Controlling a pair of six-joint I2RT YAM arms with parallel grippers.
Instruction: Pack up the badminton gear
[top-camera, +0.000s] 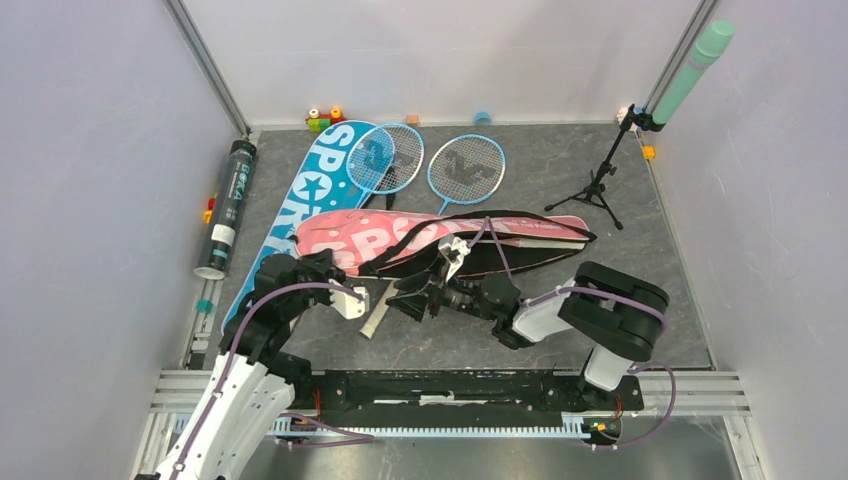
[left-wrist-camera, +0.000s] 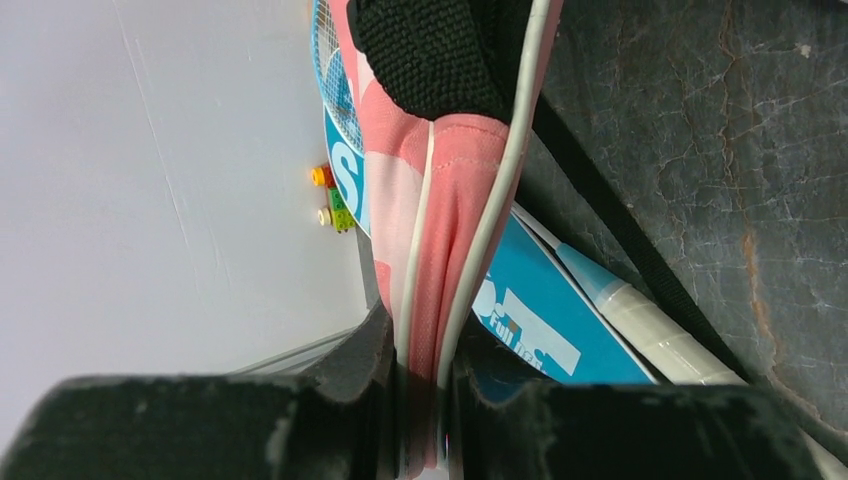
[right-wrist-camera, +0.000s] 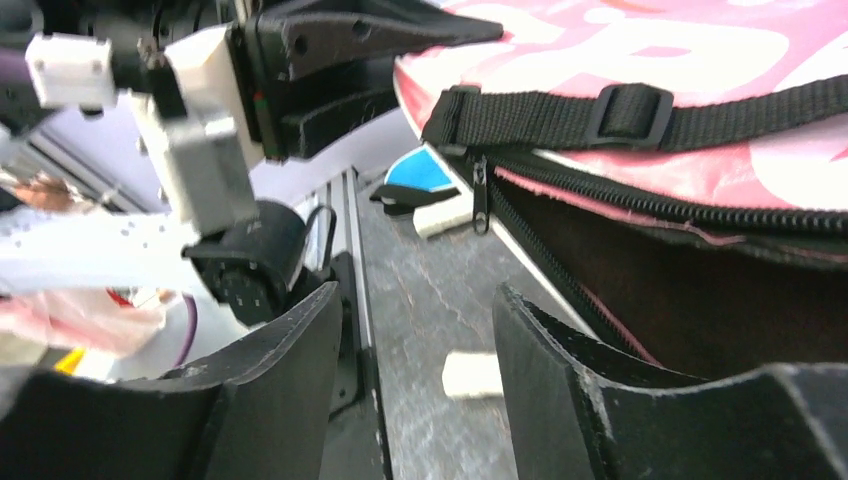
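Note:
A long pink racket bag (top-camera: 350, 232) lies across the middle of the floor, its zipped side gaping toward the front. My left gripper is shut on a fold of the bag's edge near its left end. In the right wrist view, a zipper pull (right-wrist-camera: 480, 195) hangs by the black strap at the opening's corner. My right gripper (top-camera: 408, 308) is open in front of the bag, nothing between its fingers. Two rackets, one left (top-camera: 385, 158) and one right (top-camera: 467, 170), stick out behind the pink bag; a handle (top-camera: 378, 315) shows in front of it.
A blue bag (top-camera: 305, 185) lies beneath the left racket. A black shuttlecock tube (top-camera: 228, 210) rests by the left wall. At the right stand a small tripod (top-camera: 598, 190) and a mint tube (top-camera: 695, 65). Floor at front right is bare.

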